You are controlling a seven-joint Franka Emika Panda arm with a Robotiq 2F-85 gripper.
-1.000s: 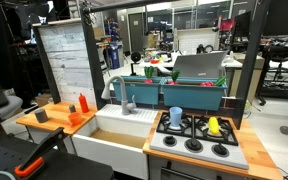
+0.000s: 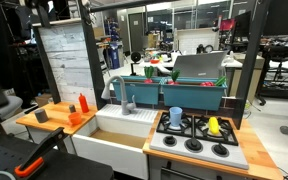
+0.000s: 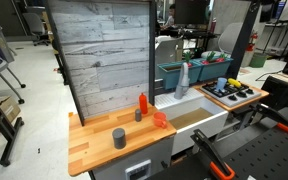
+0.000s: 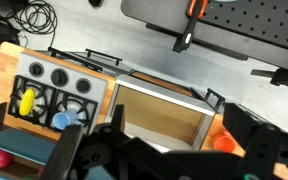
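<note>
High over the toy kitchen, my gripper stands open, its two dark fingers wide apart in the wrist view and nothing between them. Below it lies the white sink basin (image 4: pixel 160 112), apparently empty. On the stove (image 2: pixel 193 139) to its right are a blue cup (image 2: pixel 175 116) and a yellow object (image 2: pixel 214 126). The wooden counter (image 3: pixel 96 138) on the other side carries an orange bowl (image 3: pixel 161 119), a red bottle (image 3: pixel 143 103) and grey cups, one of them a larger cup (image 3: pixel 119 138).
Blue bins (image 2: pixel 193 94) with red and green items line the back, behind the faucet (image 2: pixel 126 97). A whitewashed plank wall (image 3: pixel 110 76) rises behind the left counter. Black frame posts (image 2: pixel 248 55) stand around the kitchen.
At the top left of exterior view 1, part of the arm has come slightly lower into view. The objects on the counters have not moved.
</note>
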